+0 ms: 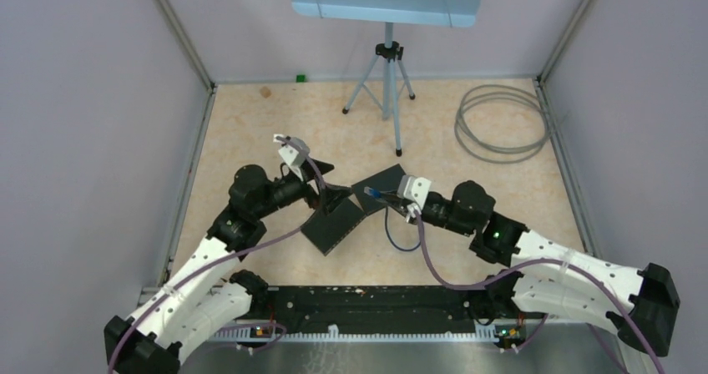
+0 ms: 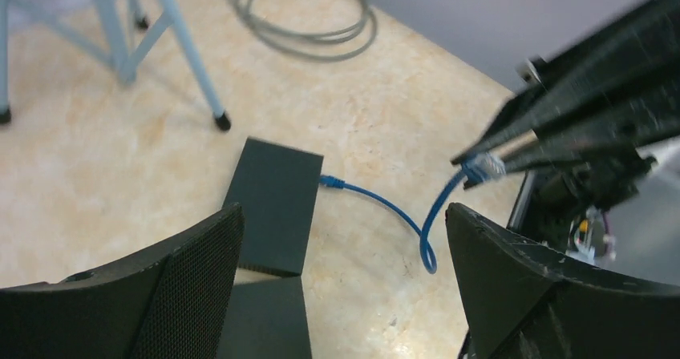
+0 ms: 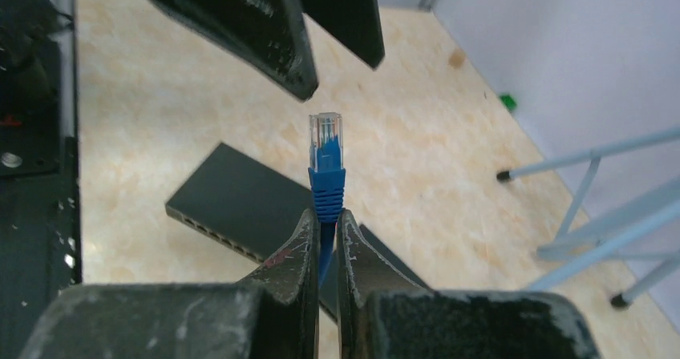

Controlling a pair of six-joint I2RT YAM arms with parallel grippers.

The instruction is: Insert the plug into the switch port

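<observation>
A blue cable's clear-tipped plug [image 3: 326, 171] sticks out of my right gripper, which is shut on it just behind the plug body. Its clear end points away from the fingers and is free. In the top view the plug [image 1: 373, 193] is above the dark boxes. Two flat black boxes lie on the floor; the nearer switch box [image 1: 334, 226] shows a row of ports along one edge [image 3: 212, 231]. The cable's other plug [image 2: 331, 181] is at the side of the farther box [image 2: 277, 195]. My left gripper [image 1: 342, 180] stands open and empty, left of the plug.
A light-blue stand's tripod [image 1: 389, 90] rises behind the boxes. A coiled grey cable [image 1: 501, 123] lies at the back right. The blue cable [image 1: 392, 234] loops down toward the floor. Floor at the left back has a small green block and a small tan round thing on it.
</observation>
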